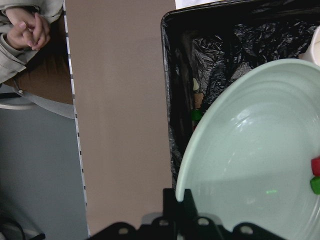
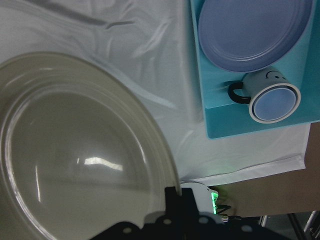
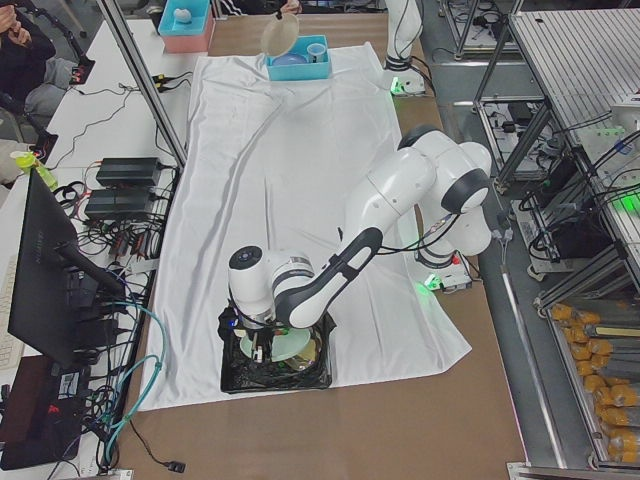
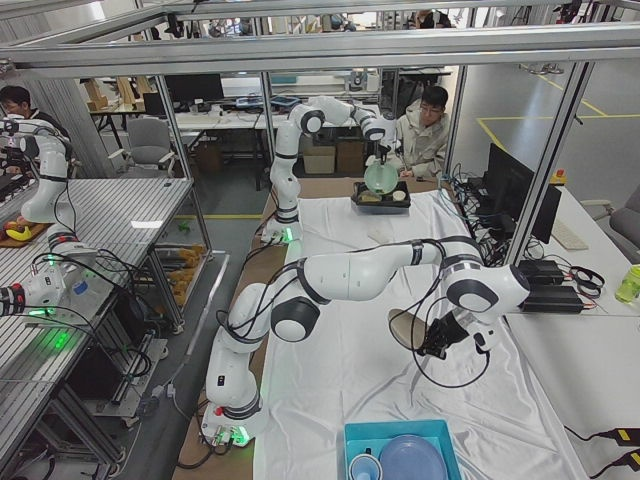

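Observation:
My left gripper is shut on the rim of a pale green plate [image 1: 245, 130], held over a black bag-lined bin [image 1: 180, 40]. A red piece [image 1: 316, 165] and a green piece [image 1: 315, 185] are on the plate; a white cup [image 1: 314, 47] is partly seen behind it. My right gripper is shut on the rim of a beige plate [image 2: 80, 145], raised near a teal bin [image 2: 210, 115] holding a blue plate [image 2: 255, 27] and a mug [image 2: 270, 102].
The white cloth [image 3: 290, 150] between the two bins is clear. A monitor [image 3: 50, 280] and cables line the left edge; a seated person [image 4: 420, 130] is beside the black bin.

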